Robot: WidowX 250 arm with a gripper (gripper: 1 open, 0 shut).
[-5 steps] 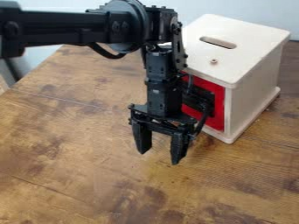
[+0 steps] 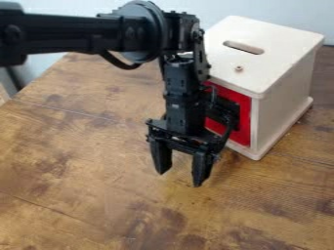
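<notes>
My black gripper (image 2: 182, 168) hangs pointing down in front of a pale wooden box (image 2: 284, 103), its two fingers apart with nothing visible between them. The box has a slot in its top, a small knob hole or peg below that, and a red panel (image 2: 240, 132) on its front face, partly hidden behind the gripper.
The brown wooden table (image 2: 92, 195) is clear to the left and in front of the gripper. A white wall stands at the back left.
My arm and gripper have shifted very slightly to the right; the box stays where it was.
</notes>
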